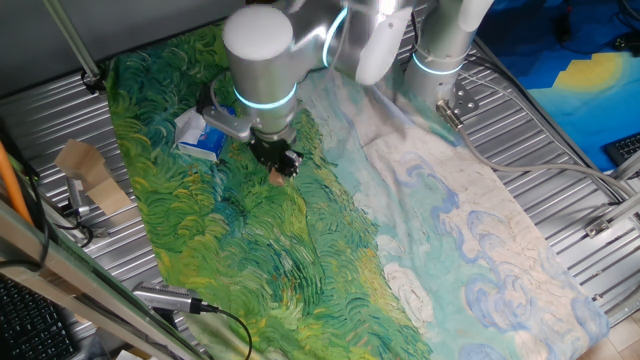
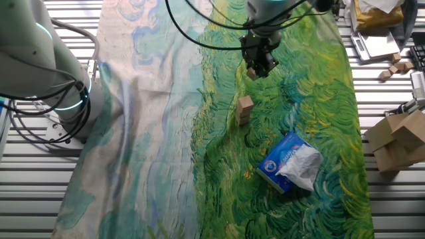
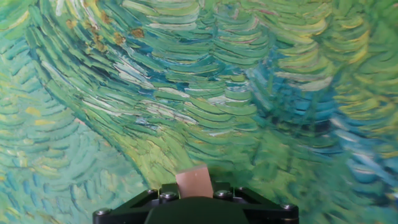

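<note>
A small wooden block point(image 3: 194, 182) shows in the wrist view at the bottom centre, with a finger on either side of it. My gripper is shut on this block. In exterior view 1 the gripper point(image 1: 279, 170) points down over the green part of the cloth, the held block point(image 1: 276, 178) just below its fingers. From the other side, exterior view 2 has the gripper point(image 2: 260, 65) above the cloth and apart from a small upright stack of wooden blocks point(image 2: 244, 109). The arm seems to hide that stack in exterior view 1.
A blue tissue box point(image 2: 282, 162) with white tissue sticking out lies near the stack. Loose wooden blocks point(image 2: 394, 67) and a cardboard box point(image 2: 398, 141) are off the cloth's edge. The painted cloth point(image 1: 450, 230) is wrinkled near the arm's base and otherwise largely clear.
</note>
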